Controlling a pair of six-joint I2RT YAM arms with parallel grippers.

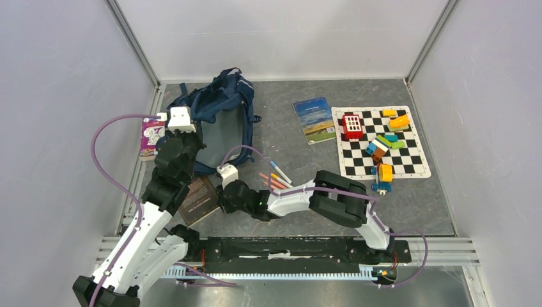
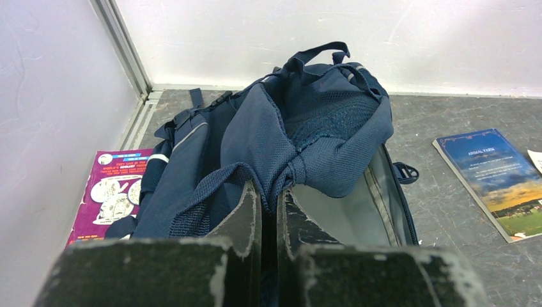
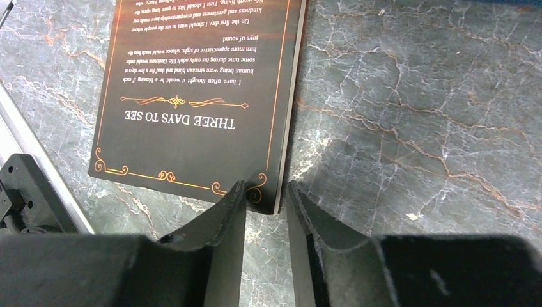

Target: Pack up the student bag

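Observation:
The blue backpack [image 1: 220, 105] lies at the back left with its grey inner lining [image 2: 335, 211] showing. My left gripper is shut on a fold of the bag's blue fabric. A dark book, "Three Days to See" [image 3: 185, 77], lies flat in front of the bag, partly covered by the left arm in the top view. My right gripper is part open at one corner of this book, the corner's edge showing between its fingertips; whether the fingers touch it I cannot tell. A blue book, "Animal Farm" [image 2: 489, 173], lies to the bag's right.
A purple book [image 2: 115, 188] lies left of the bag. Several markers [image 1: 278, 179] lie beside the right arm. On the right, a checkered board [image 1: 355, 153] bears several toy blocks. Bare floor lies between bag and blue book.

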